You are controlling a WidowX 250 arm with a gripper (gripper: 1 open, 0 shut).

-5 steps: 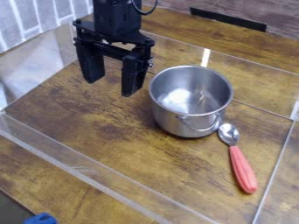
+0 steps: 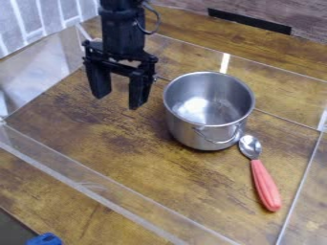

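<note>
My black gripper [image 2: 119,82] hangs open over the wooden table at the upper left, its two dark fingers pointing down with nothing visible between them. To its right stands a steel pot [image 2: 208,110] with a wire handle at its front. A spoon with a red handle [image 2: 265,184] lies to the right of the pot, bowl end toward the back.
The wooden table [image 2: 109,163] is mostly clear in the middle and front left. Clear panels border it at left and right. A blue object [image 2: 44,238] sits at the bottom left corner. The back of the table is free.
The gripper has moved back, away from the camera, and appears smaller. The pot and spoon have stayed in place.
</note>
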